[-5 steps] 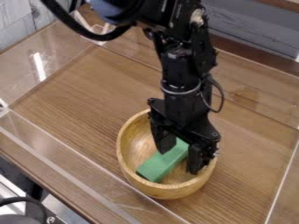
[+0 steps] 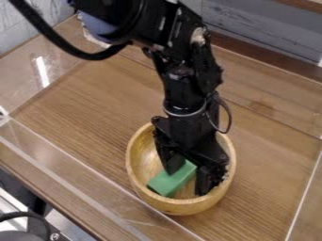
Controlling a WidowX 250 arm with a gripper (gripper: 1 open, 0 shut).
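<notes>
A yellow round bowl (image 2: 143, 177) sits on the wooden table, holding a green rectangular block (image 2: 169, 182) that lies tilted along its left side. My black gripper (image 2: 193, 168) is down inside the bowl at the block's upper right end, open; its fingertips are partly hidden against the dark body, and I cannot tell whether they touch the block.
The wooden table (image 2: 88, 113) is clear to the left and right of the bowl. Clear strips run along its edges, a pale wall stands behind, and dark cables lie at the lower left beyond the edge.
My gripper and arm have shifted slightly left and lower over the bowl. The green block looks nearly unmoved.
</notes>
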